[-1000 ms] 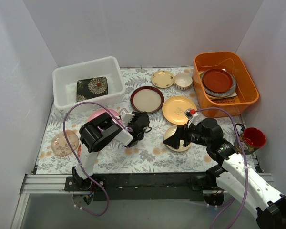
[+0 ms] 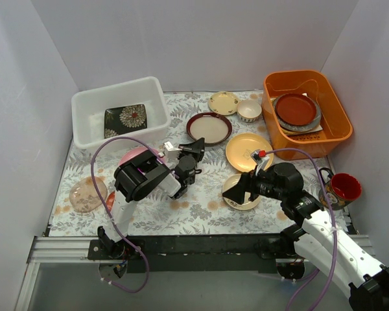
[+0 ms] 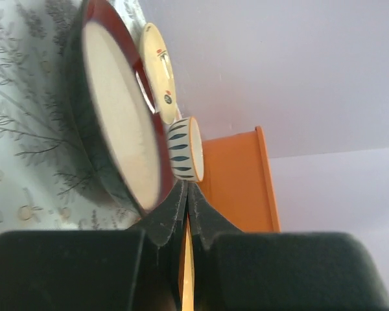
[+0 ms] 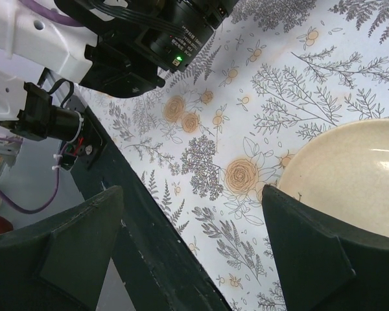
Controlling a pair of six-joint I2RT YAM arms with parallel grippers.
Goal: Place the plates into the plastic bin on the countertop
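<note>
My left gripper (image 2: 200,148) is shut, its tips (image 3: 187,188) against or very near the edge of the brown-rimmed plate (image 2: 209,129); nothing shows between them. In the left wrist view that plate's white face (image 3: 120,103) fills the left side. To its right lies a yellow plate (image 2: 247,150), with a small cream plate (image 2: 242,201) in front. Over the small plate, my right gripper hangs open and empty. A small patterned plate (image 2: 223,103) lies at the back. The white bin (image 2: 84,123) contains a dark flowered plate (image 2: 124,120); the orange bin (image 2: 340,129) holds stacked plates.
A patterned bowl (image 2: 249,110) stands beside the orange bin. Left of and under the left arm are a clear plate (image 2: 85,196) and a pink plate (image 2: 131,154). A red mug (image 2: 345,186) stands at the right edge. The front middle of the cloth is clear.
My left gripper has moved toward the back and right. Its fingers closed at the edge of the brown-rimmed plate but did not catch hold of it. The brown-rimmed plate has shifted back and right, and the yellow plate slightly right and forward. My right arm has stayed still.
</note>
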